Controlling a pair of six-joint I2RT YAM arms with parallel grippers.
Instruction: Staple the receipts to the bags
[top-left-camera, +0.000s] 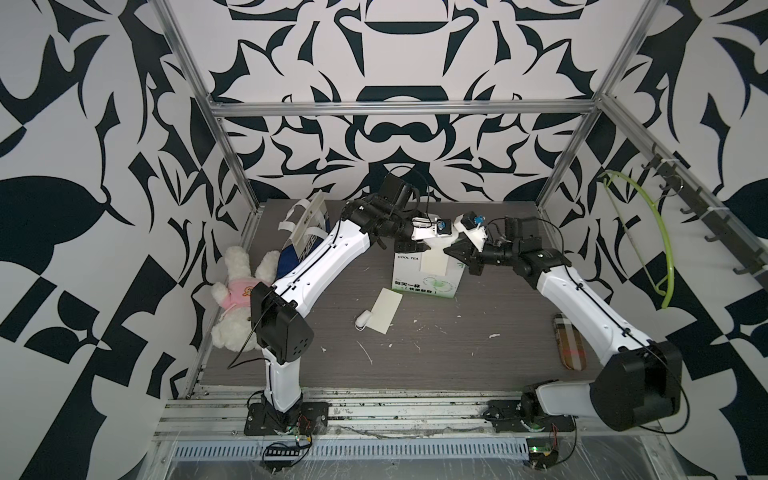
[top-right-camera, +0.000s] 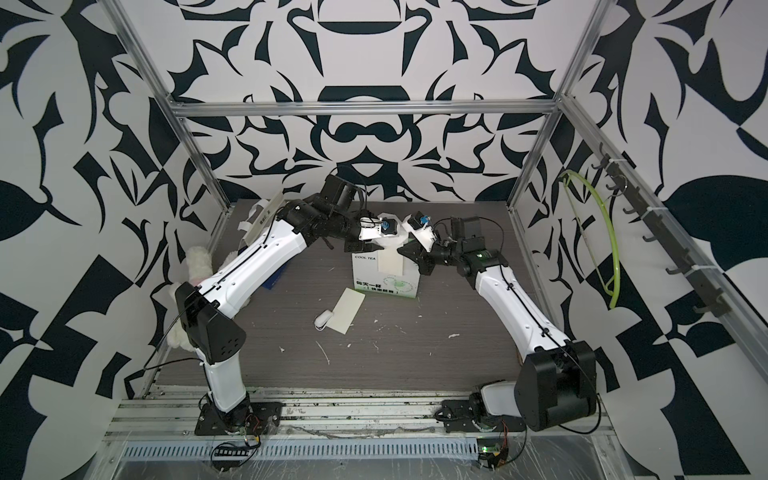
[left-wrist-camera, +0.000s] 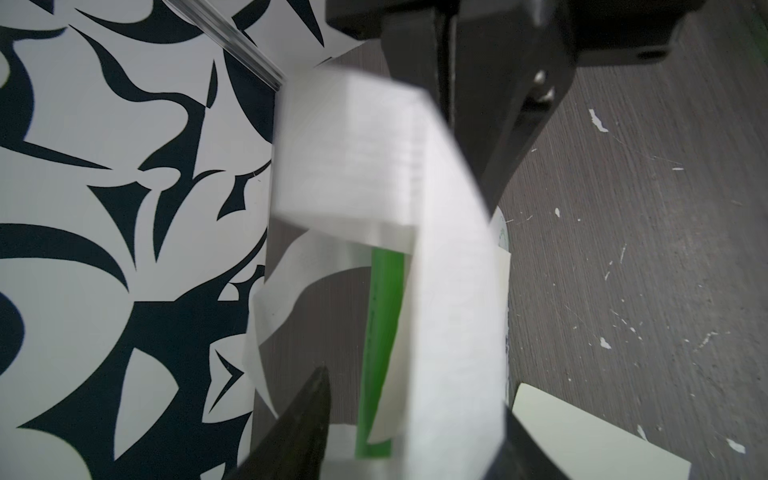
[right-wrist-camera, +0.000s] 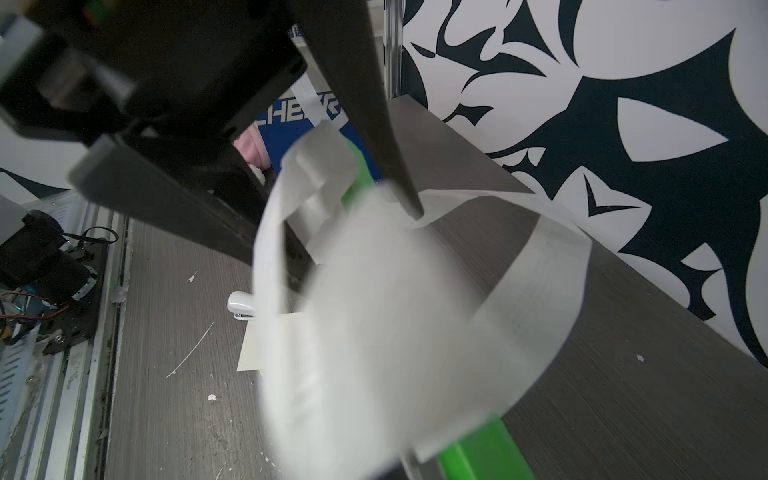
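A white paper bag (top-left-camera: 404, 284) printed "COOL TEA" stands mid-table, a cream receipt (top-left-camera: 434, 264) against its front. My left gripper is open at the bag's top, its two fingers spread on either side of a white handle strap (left-wrist-camera: 456, 336). Opposite it, my right gripper is shut beside the straps; its tips are covered, so what lies between them does not show. On the table in front of the bag lie a second receipt (top-left-camera: 385, 310) and a small white stapler (top-left-camera: 363, 320), touching or nearly so.
A blue and white bag (top-left-camera: 304, 232) and a plush toy (top-left-camera: 240, 300) stand at the left side. A plaid pouch (top-left-camera: 569, 342) lies near the front right. Paper scraps dot the otherwise clear front of the table.
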